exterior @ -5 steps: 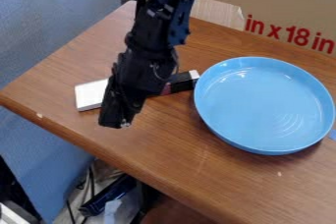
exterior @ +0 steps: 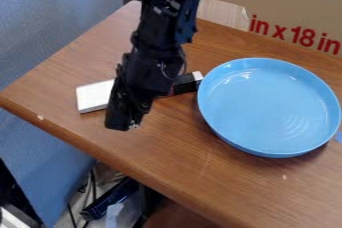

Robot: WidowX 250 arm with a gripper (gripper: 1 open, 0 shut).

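Observation:
My black gripper [exterior: 123, 115] hangs low over the wooden table, left of a blue plate [exterior: 267, 107], its tip pointing down. It partly covers a white and black oblong object [exterior: 95, 95] lying behind it, whose dark end shows to the right of the arm near the plate. Whether the fingers are open or shut is hard to make out in the dark shape.
A cardboard box [exterior: 287, 12] with red print stands behind the table [exterior: 174, 162]. The table's left edge drops to a blue surface and a clutter of items below. Bare wood is free at the front and back left.
The gripper has shifted very slightly to the right since a second ago; the plate and oblong object look unmoved.

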